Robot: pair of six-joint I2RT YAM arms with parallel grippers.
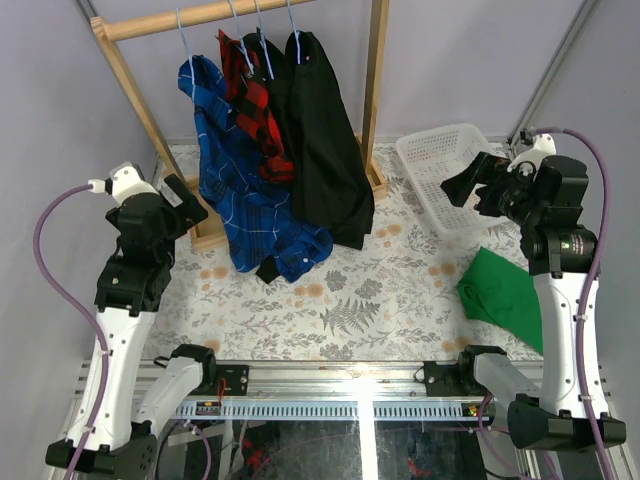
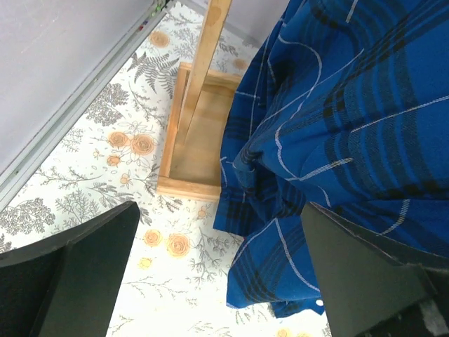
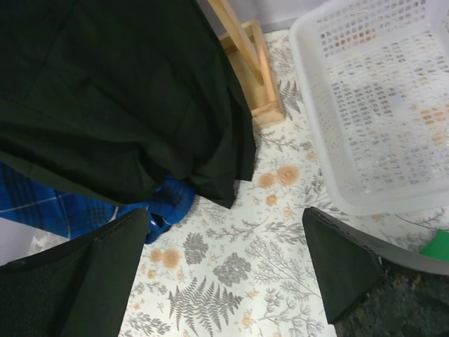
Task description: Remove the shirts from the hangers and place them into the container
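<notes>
Several garments hang from blue hangers [image 1: 238, 35] on a wooden rack [image 1: 160, 25]. Leftmost is a blue plaid shirt [image 1: 225, 170], its hem spreading low to the right. Behind and beside it hang a red-and-black checked shirt [image 1: 262, 125] and a black garment [image 1: 325, 140]. My left gripper is open just left of the blue shirt; in the left wrist view the shirt [image 2: 337, 133] lies beyond the fingers, with none of it gripped. Well to the right of the clothes, my right gripper stands open and empty; the black garment [image 3: 133, 98] fills the right wrist view's upper left.
A white perforated basket [image 1: 440, 165] stands right of the rack, beneath the right gripper. A green folded cloth [image 1: 503, 298] lies at the right, near the right arm. The flowered table surface [image 1: 380, 315] is clear in front of the rack.
</notes>
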